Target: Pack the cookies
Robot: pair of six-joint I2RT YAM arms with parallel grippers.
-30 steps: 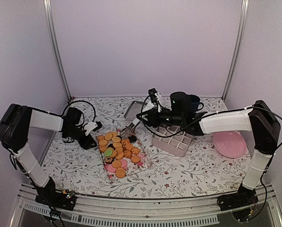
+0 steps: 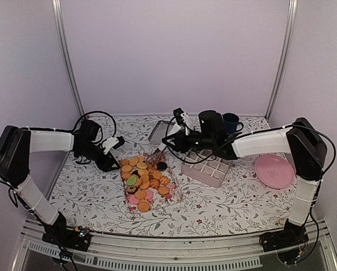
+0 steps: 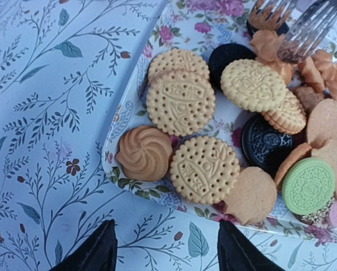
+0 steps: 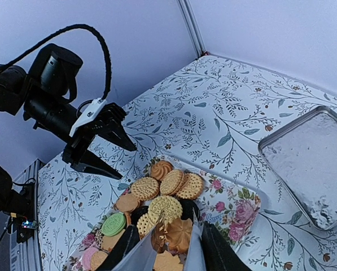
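Observation:
Assorted cookies, among them a green round cookie (image 3: 309, 186) and a swirled cookie (image 3: 144, 153), lie heaped on a floral tray (image 4: 248, 217). My right gripper is shut on metal tongs with pale handles (image 2: 167, 139). The tong tips (image 3: 306, 42) reach down among the cookies at the tray's far side; a brown cookie (image 4: 179, 235) shows between them, but whether they pinch it I cannot tell. My left gripper hovers just off the tray's left edge, its fingers (image 3: 100, 248) apart over bare tablecloth.
Right of the cookies stands a compartment box (image 2: 205, 176), partly beneath the right arm. A metal pan (image 4: 312, 164) lies behind it to the left, a pink plate (image 2: 274, 171) and dark mug (image 2: 231, 122) to the right. The front of the table is clear.
The far end of the tray and its cookies have shifted slightly right. My left gripper has also moved a little right. My right gripper has shifted slightly left with the tongs.

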